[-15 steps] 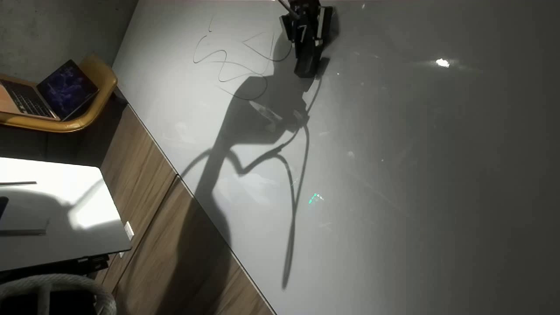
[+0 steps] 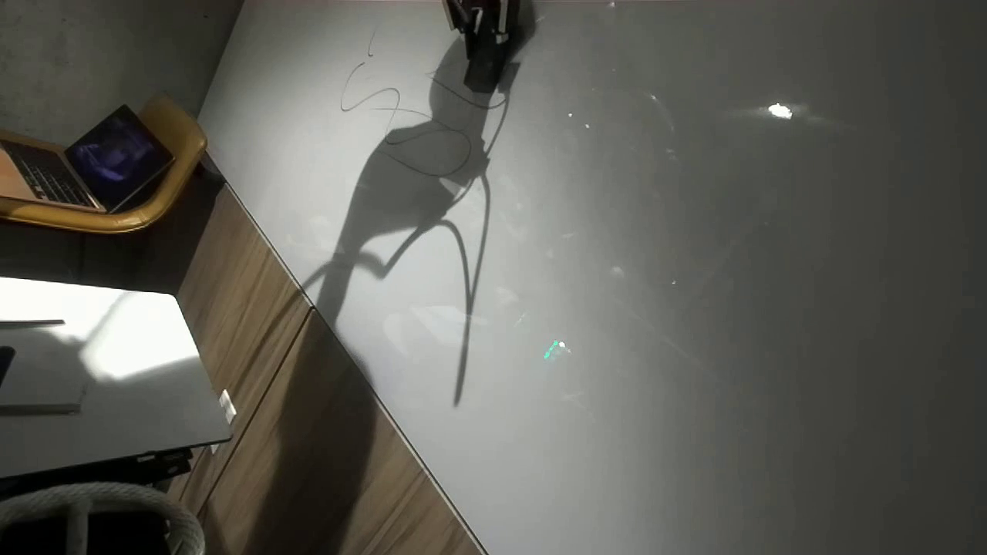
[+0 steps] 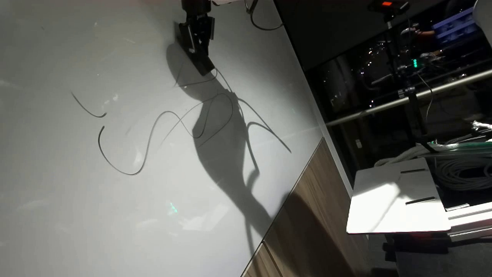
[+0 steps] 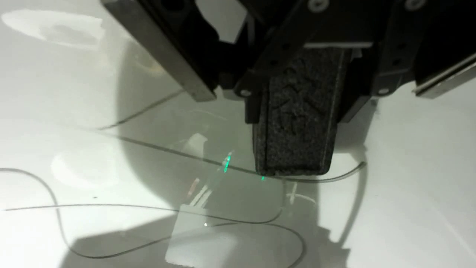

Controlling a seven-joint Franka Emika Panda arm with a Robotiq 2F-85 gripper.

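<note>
A dark grey felt block, which looks like a board eraser [image 4: 296, 134], is gripped between the two fingers of my gripper. Thin dark curving lines [image 4: 156, 147] are drawn on the white glossy board [image 2: 648, 416]. In the wrist view the eraser's lower edge overlaps one of these lines; whether it touches the surface I cannot tell. From exterior view 2, the gripper [image 3: 198, 44] hangs at the top, with the eraser [image 3: 203, 64] at the end of a curved stroke. More looping strokes [image 3: 147, 152] lie below and to the left.
Wood-grain panels [image 2: 250, 305] border the board's edge. Beyond them are a white-topped stand [image 2: 120, 398] and a yellow chair [image 2: 190, 139] holding a laptop [image 2: 120, 162]. The arm's shadow covers part of the strokes. The board's right side in exterior view 1 is clear.
In exterior view 1 my gripper has shifted left and up with the eraser still in it. Its shadow has moved left too. Several strokes remain visible.
</note>
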